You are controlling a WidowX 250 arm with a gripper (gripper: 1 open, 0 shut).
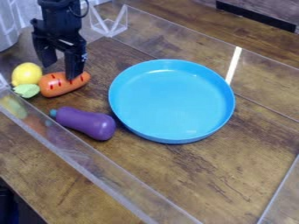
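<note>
My black gripper (61, 61) hangs at the upper left, fingers open and pointing down over an orange toy carrot (65, 83) with green leaves. A yellow lemon (26, 74) lies just left of the carrot. A purple toy eggplant (84, 123) rests below them, toward the lower left. A large blue plate (172, 101) sits empty at the centre right.
Clear plastic walls edge the wooden work surface (176, 184), running diagonally across the lower left and along the back. The surface right of and below the plate is clear.
</note>
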